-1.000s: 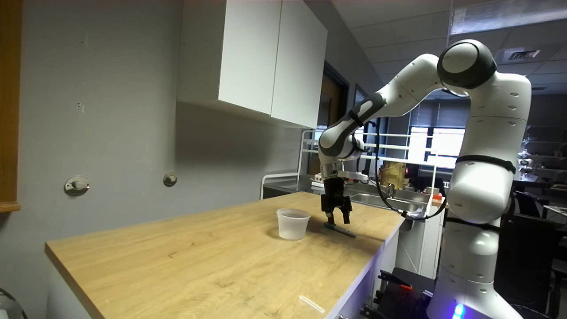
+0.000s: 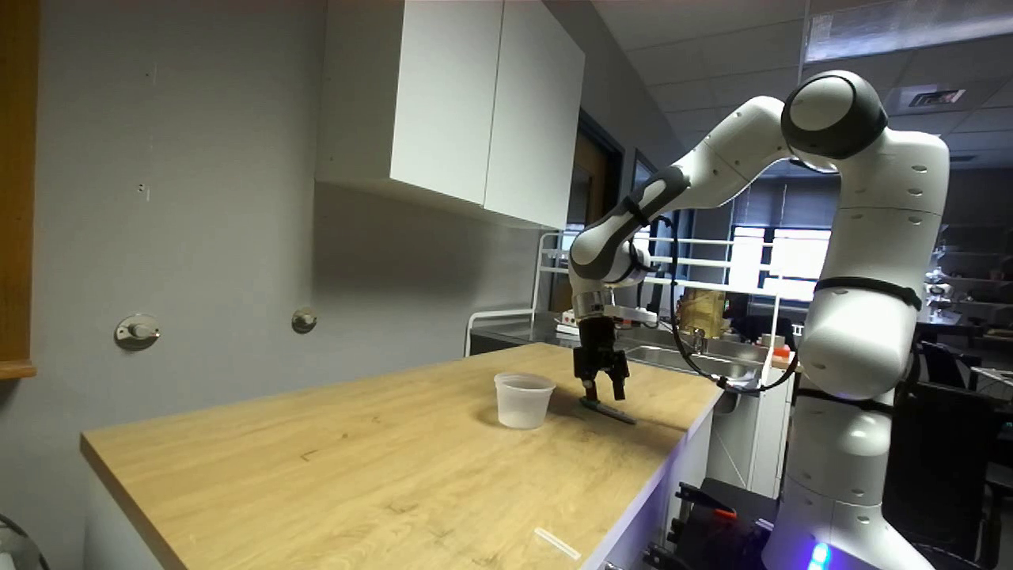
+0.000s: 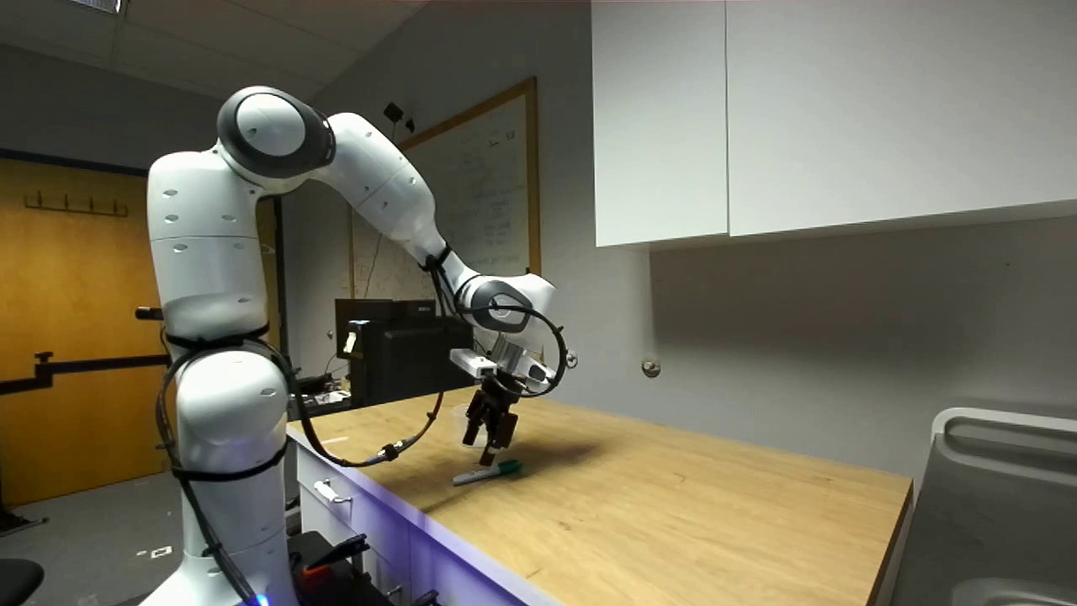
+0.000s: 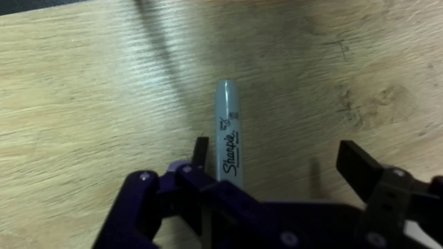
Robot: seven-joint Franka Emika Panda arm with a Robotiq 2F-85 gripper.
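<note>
A Sharpie marker with a grey barrel lies flat on the wooden counter. Its far end points up the wrist view; the near part is hidden behind my gripper. The fingers stand open, with the left finger close beside the marker and the right finger well away from it. In exterior view 2 the marker shows a green end, just below the fingertips. A translucent plastic cup stands upright a short way left of the gripper in exterior view 1.
White cabinets hang above the counter's back. A sink and a white rack lie beyond its far end. A small white strip rests near the front edge. Much of the counter is bare.
</note>
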